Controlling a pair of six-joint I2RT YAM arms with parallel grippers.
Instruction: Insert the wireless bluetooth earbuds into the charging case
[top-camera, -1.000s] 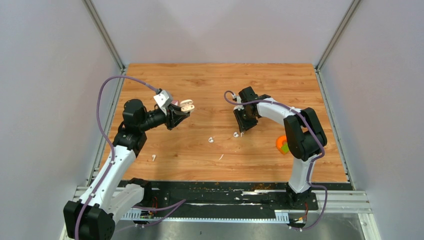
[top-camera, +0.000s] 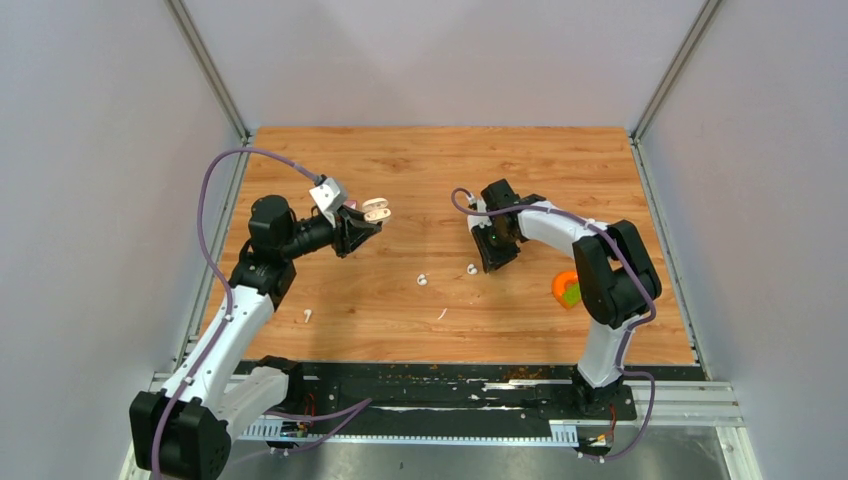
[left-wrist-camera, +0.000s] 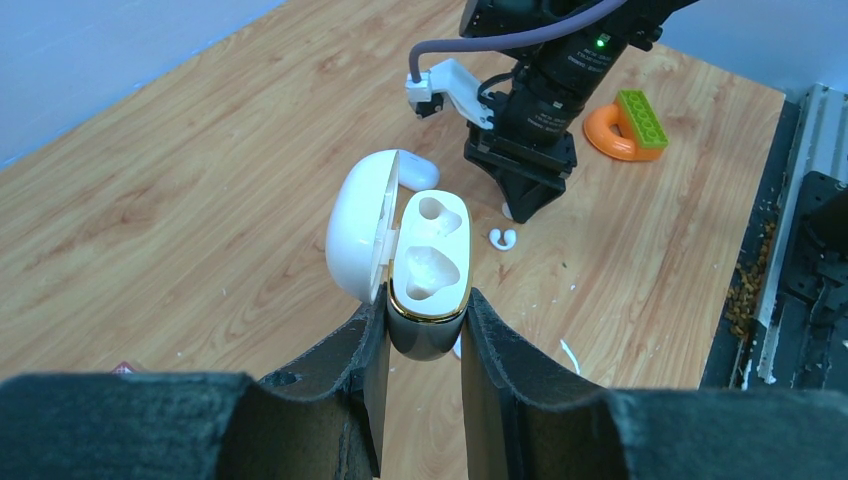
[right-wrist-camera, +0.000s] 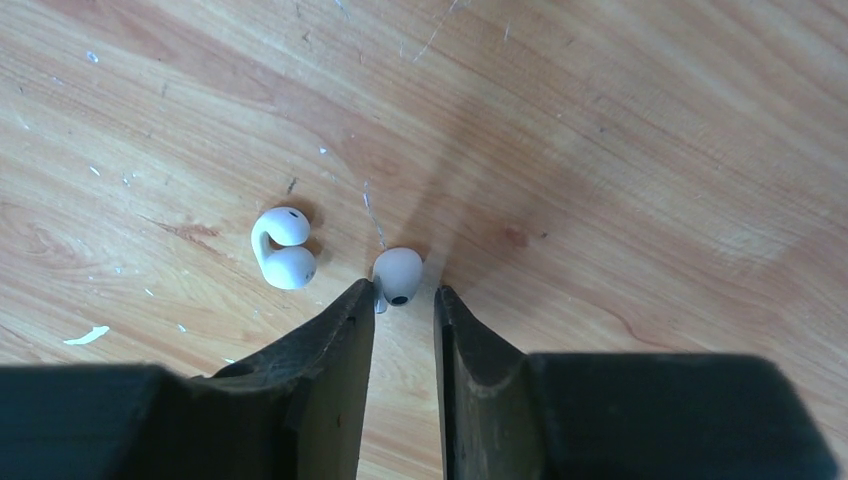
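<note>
The white charging case (left-wrist-camera: 432, 255), its lid (left-wrist-camera: 362, 225) swung up, is pinched upright by my left gripper; both of its earbud hollows look empty. In the top view that case (top-camera: 376, 212) is held above the left part of the table. My right gripper is low over the table, fingers part open. A white earbud (right-wrist-camera: 398, 272) lies at its fingertips, closer to the left finger (right-wrist-camera: 350, 320); whether they touch I cannot tell. Left of it rests a white C-shaped piece with two round ends (right-wrist-camera: 283, 248).
Another small white two-lobed piece (top-camera: 422, 280) lies mid-table, and a white stick-like piece (top-camera: 308, 315) at the left. An orange ring with a green block (top-camera: 566, 289) sits right of the right gripper. A white rounded object (left-wrist-camera: 417, 171) lies to the right of the case, by the right gripper. The table's back is clear.
The right gripper has come toward the front and slightly right, over the earbud, which it now hides in the top view. The left arm with the case is almost still.
</note>
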